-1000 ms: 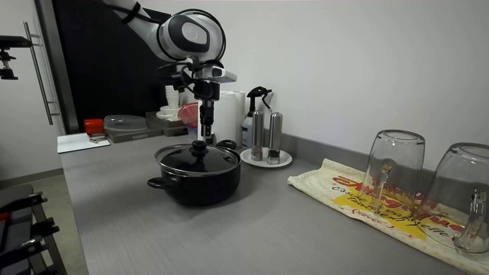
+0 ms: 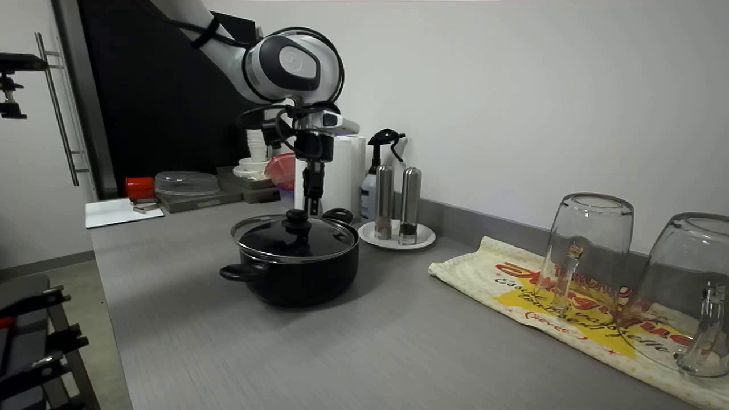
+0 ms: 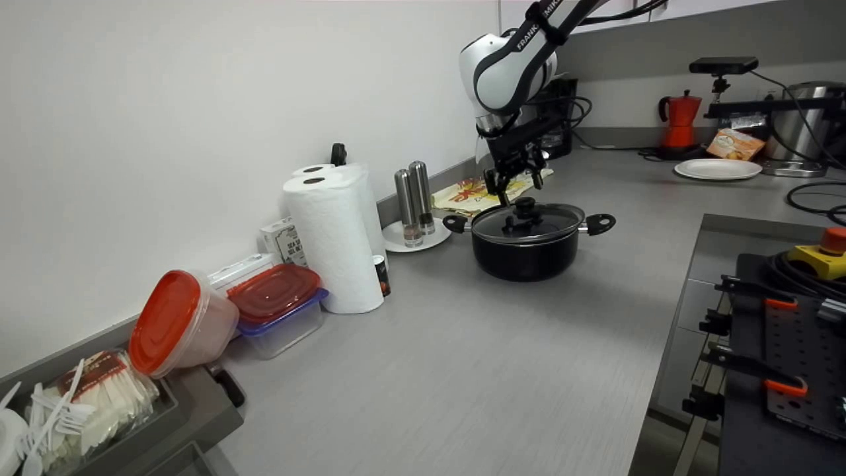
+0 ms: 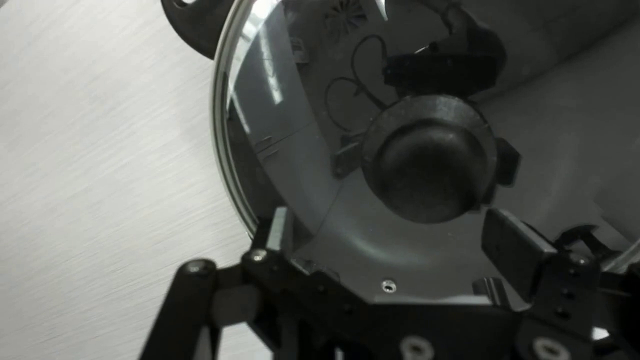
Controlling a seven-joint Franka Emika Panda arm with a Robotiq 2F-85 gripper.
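Observation:
A black pot (image 2: pixel 305 280) with two side handles stands on the grey counter, covered by a glass lid (image 3: pixel 555 221) with a steel rim. At the lid's centre rises a round black knob (image 4: pixel 429 165), seen from above in the wrist view. My gripper is open above the lid, its fingers spread wide with nothing between them. In the wrist view the knob shows a little beyond the fingertips. From the second exterior view, the gripper (image 3: pixel 519 186) hangs just over the lid's wall side, close to the knob (image 3: pixel 525 207).
Two steel mills (image 2: pixel 409 205) stand on a white plate (image 2: pixel 429 236) by the wall, near paper towel rolls (image 3: pixel 333 246). Upturned glass mugs (image 2: pixel 589 239) rest on a printed cloth (image 2: pixel 465 270). The counter in front of the pot is clear.
My arm and gripper have shifted slightly right and a little lower in the first exterior view. The pot and its lid stay where they were.

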